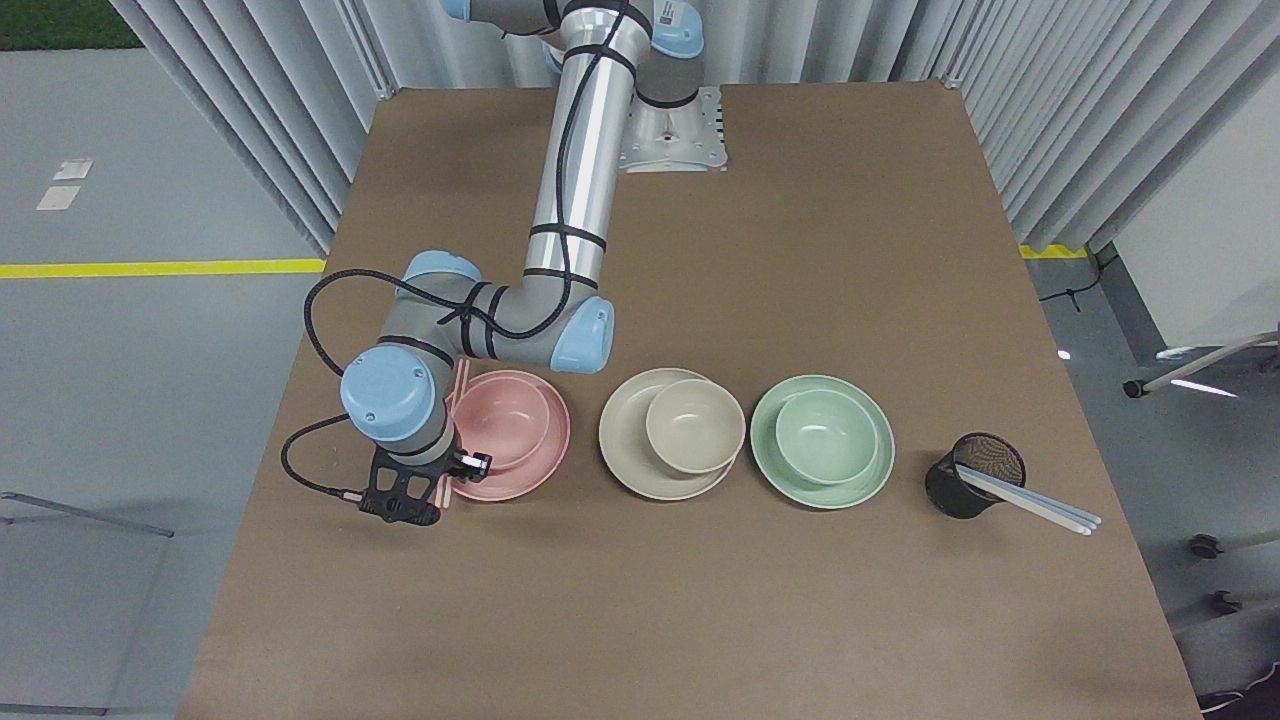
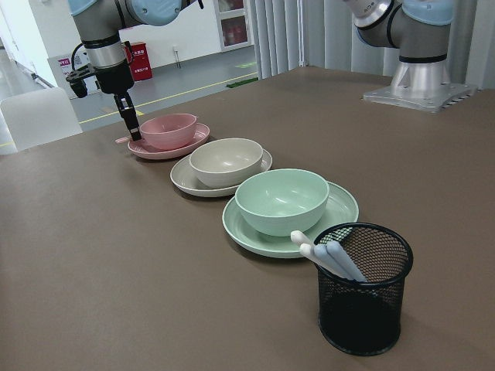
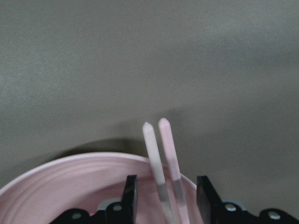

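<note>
A pink bowl (image 1: 504,414) rests on a pink plate (image 1: 534,468), with pink chopsticks (image 1: 445,491) along the plate's left side. My gripper is open just over the plate's edge, its two black fingers on either side of the chopsticks (image 3: 169,151), which look pale at their tips in the wrist view. Whether they touch is not clear. In the left view the gripper (image 2: 133,133) points down beside the pink bowl.
A cream bowl (image 1: 696,422) on a cream plate (image 1: 636,462) and a green bowl (image 1: 825,434) on a green plate (image 1: 780,468) stand to the right. A black mesh cup (image 1: 948,492) holds pale chopsticks at the far right. The table's front is clear.
</note>
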